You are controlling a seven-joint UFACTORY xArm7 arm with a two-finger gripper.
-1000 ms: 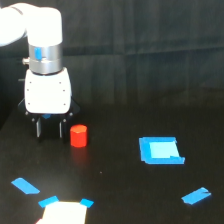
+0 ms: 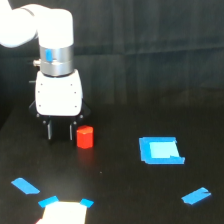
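Observation:
A small red block [image 2: 85, 137] rests on the dark table at the left. Just left of it, my gripper [image 2: 60, 132] hangs low with its dark fingers spread apart and nothing visible between them. The right finger [image 2: 72, 131] is close against the block's left side; whether they touch I cannot tell. A pale square outlined in blue tape [image 2: 146, 150] lies flat on the table to the right, well away from the block.
Short blue tape strips lie at the front left [image 2: 25, 186] and front right [image 2: 196, 196]. A pale object [image 2: 63, 213] pokes in at the bottom edge. Bare table separates the block from the taped square; a dark curtain [image 2: 150, 50] hangs behind.
My gripper has moved a little to the right. The red block has also shifted slightly right and looks turned. The taped square has stayed put.

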